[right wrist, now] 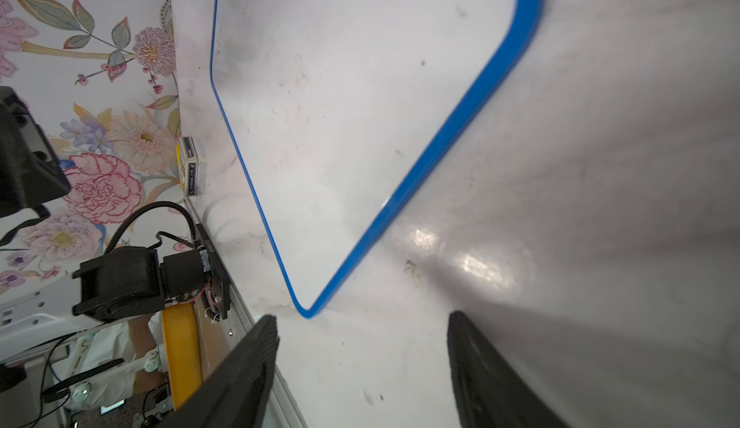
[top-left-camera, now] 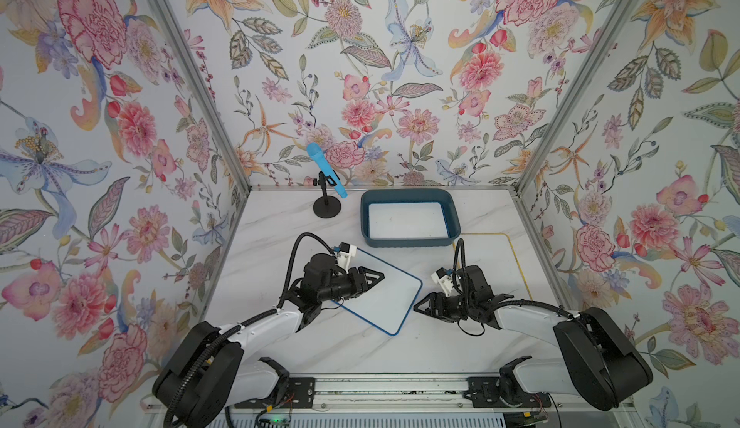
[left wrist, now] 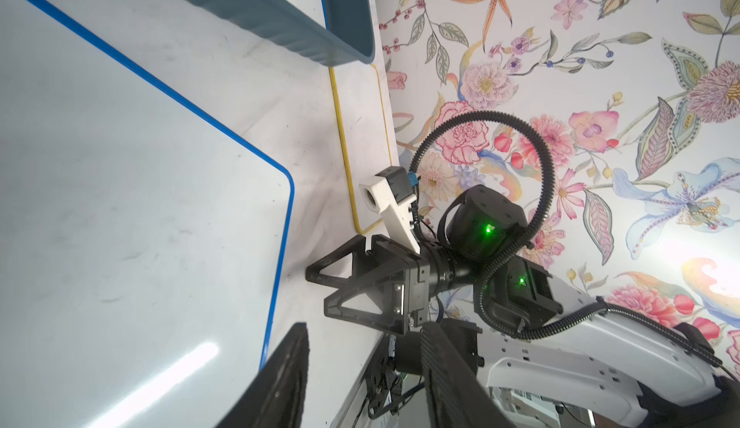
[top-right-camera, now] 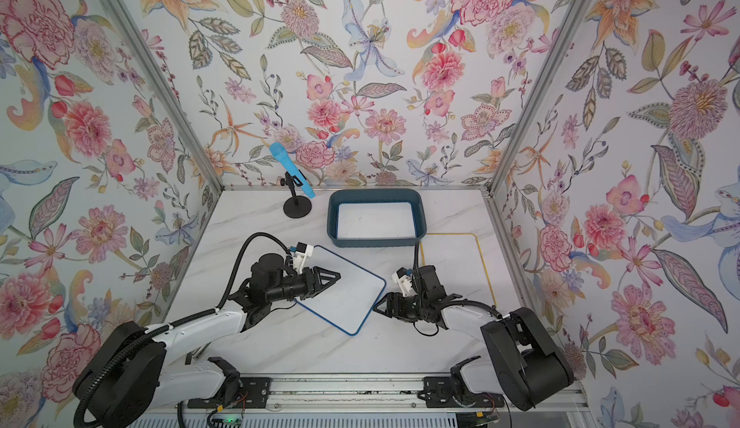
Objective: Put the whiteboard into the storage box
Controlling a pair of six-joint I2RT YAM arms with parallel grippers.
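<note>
The blue-edged whiteboard [top-left-camera: 385, 304] is turned at an angle in front of the blue storage box [top-left-camera: 410, 240], which has a white bottom. My left gripper [top-left-camera: 365, 280] is over the board's left part in the top views; whether anything is between its fingers is unclear. My right gripper [top-left-camera: 426, 306] is low beside the board's right edge; in the right wrist view its fingers [right wrist: 481, 366] stand apart with bare table between them.
A blue microphone [top-left-camera: 327, 167] on a black stand is at the back left. A yellow-edged board [top-left-camera: 501, 266] lies at the right behind my right arm. The table's left side has the microphone stand at the back and a small yellow item at its edge.
</note>
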